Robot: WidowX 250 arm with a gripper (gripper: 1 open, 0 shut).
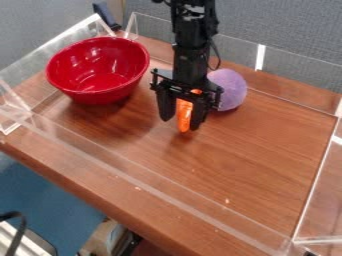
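My black gripper (181,105) is low over the wooden table, its fingers on either side of an orange carrot-like object (185,117), which they partly hide. Whether the fingers are closed on it, I cannot tell. A purple round object (231,90) lies just behind and to the right of the gripper. A red bowl (96,63) sits to the left.
Clear plastic walls border the wooden table (227,180). The front and right of the tabletop are bare. A grey padded wall stands behind.
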